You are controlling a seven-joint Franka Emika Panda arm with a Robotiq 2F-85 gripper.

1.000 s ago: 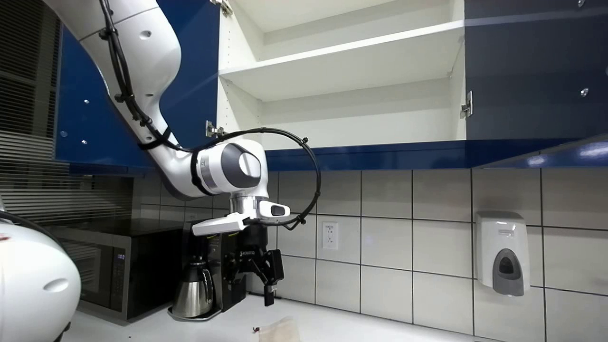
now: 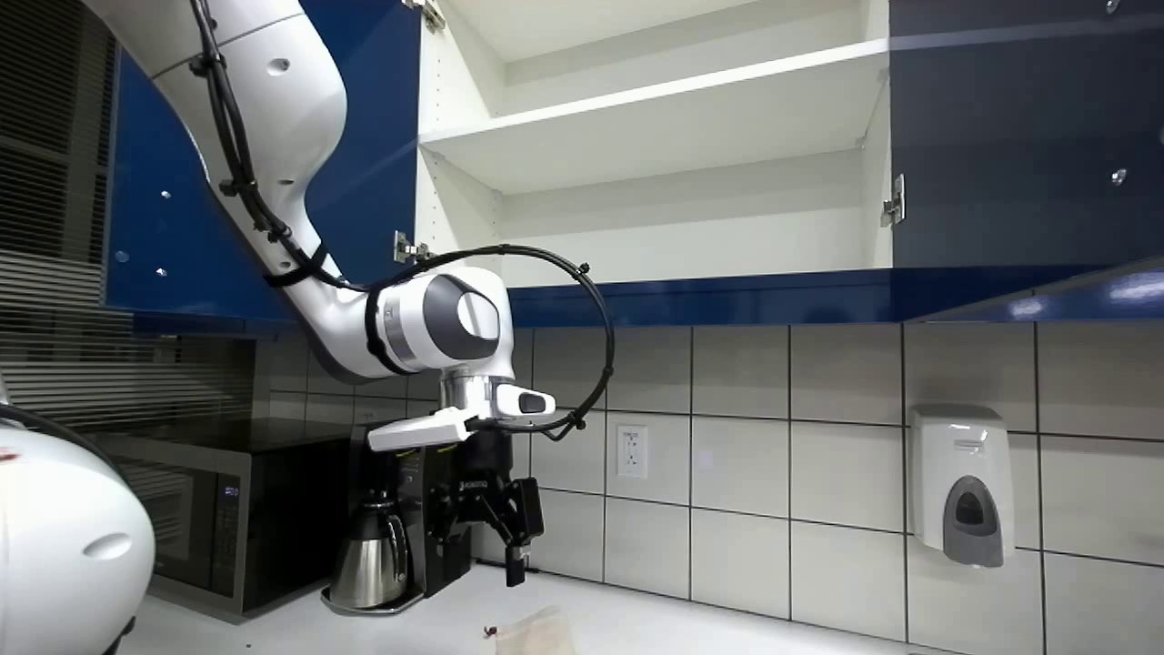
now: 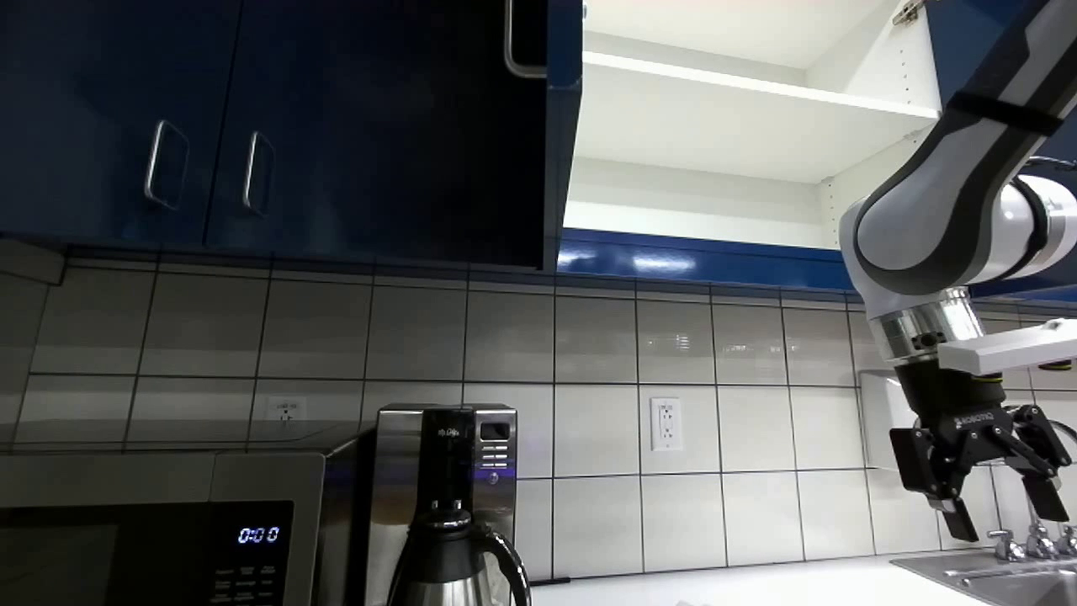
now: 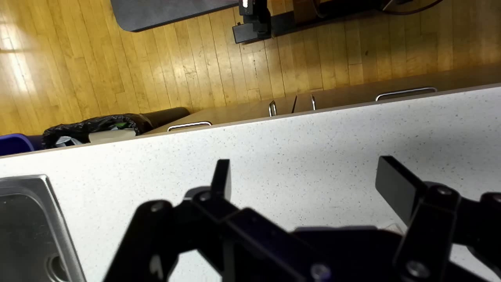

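My gripper (image 3: 1006, 512) hangs pointing down over the white counter (image 2: 677, 633), its two fingers spread apart. In the wrist view a wide gap shows between the black fingers, with only bare speckled counter behind it. A pale beige, thin-looking piece (image 2: 536, 633) lies on the counter, cut off by the bottom edge of exterior view 1; what it is cannot be made out. Part of a small pale thing (image 4: 393, 228) shows beside the right finger in the wrist view, mostly hidden by the gripper.
Overhead, the doors of an empty white cupboard (image 2: 698, 218) stand open. A coffee maker with a steel carafe (image 2: 371, 562) and a microwave (image 2: 207, 524) stand along the counter. A sink (image 4: 28, 225) lies at the wrist view's left. The soap dispenser (image 2: 962, 486) hangs on the tiles.
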